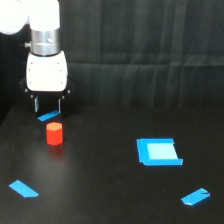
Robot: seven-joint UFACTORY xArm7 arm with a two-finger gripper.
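A small red hexagonal block (54, 133) sits on the black table at the left. Above and behind it in the picture, my gripper (47, 104) points down from the white arm. Its dark fingers appear spread apart with nothing visible between them, though they blend into the dark backdrop. At the right, a white square (161, 151) framed by blue tape (143, 152) lies flat on the table, with nothing on it.
Strips of blue tape lie on the table: one by the gripper (49, 116), a front-left strip (24, 188) and a front-right strip (195, 197). A black curtain (140, 60) hangs behind. Open table separates the block from the taped square.
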